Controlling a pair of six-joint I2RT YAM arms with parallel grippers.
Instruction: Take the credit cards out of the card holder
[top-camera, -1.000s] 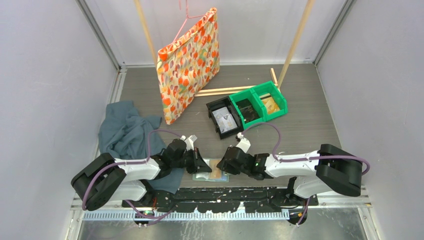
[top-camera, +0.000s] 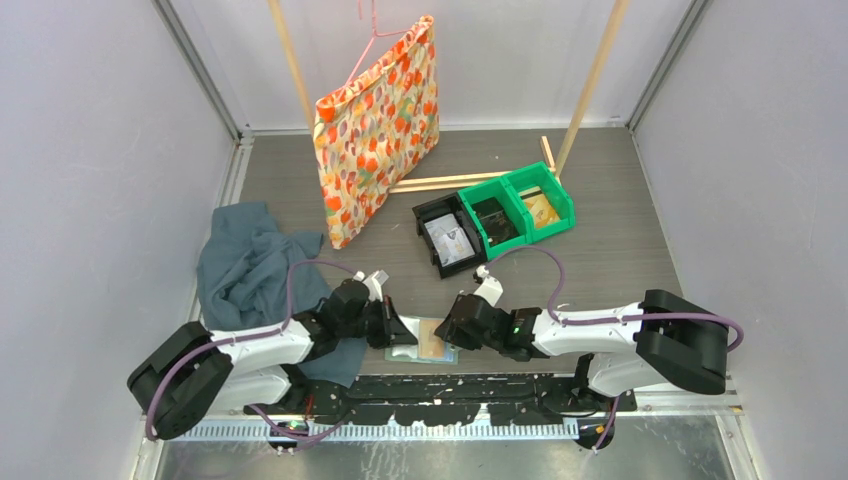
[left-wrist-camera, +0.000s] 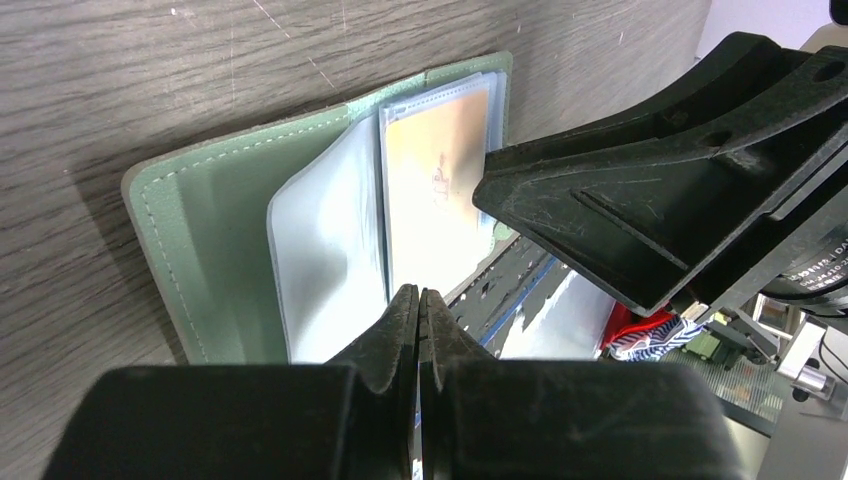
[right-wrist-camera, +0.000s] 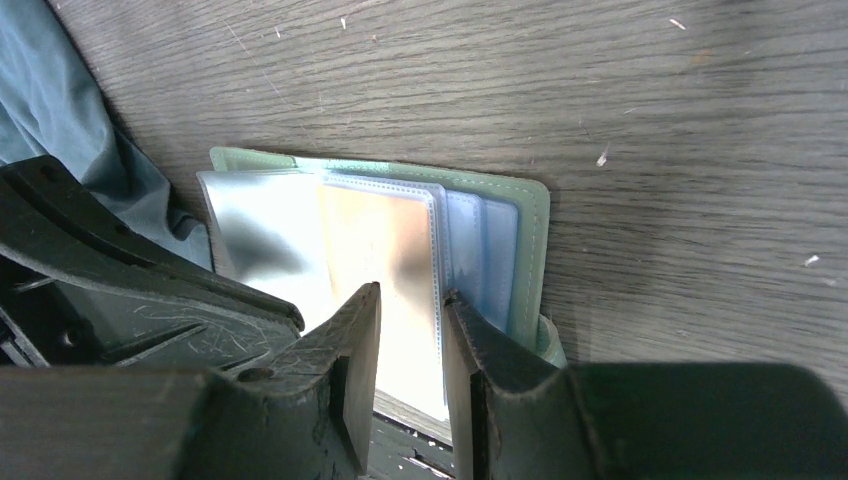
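The pale green card holder (left-wrist-camera: 215, 220) lies open on the table near its front edge, its clear sleeves spread out. A beige card (left-wrist-camera: 435, 180) shows in one sleeve, beside an empty-looking whitish sleeve (left-wrist-camera: 325, 240). My left gripper is shut over the holder's near side, nothing showing between its fingers. My right gripper is part open above the beige card, one finger on each side of the sleeve's stitched edge in that view; whether they touch it cannot be seen. More bluish sleeves (right-wrist-camera: 495, 255) lie beneath.
Behind the arms stand a black bin (top-camera: 424, 212) with a white item inside and green bins (top-camera: 565, 190) holding dark and yellow items. A blue-grey cloth (top-camera: 250, 265) lies left. A patterned bag (top-camera: 375, 130) hangs at the back. Bare table lies right of the bins.
The left arm's elbow has shifted outward to the left, with its gripper moving only slightly. The right arm looks almost still, and the holder stays in place.
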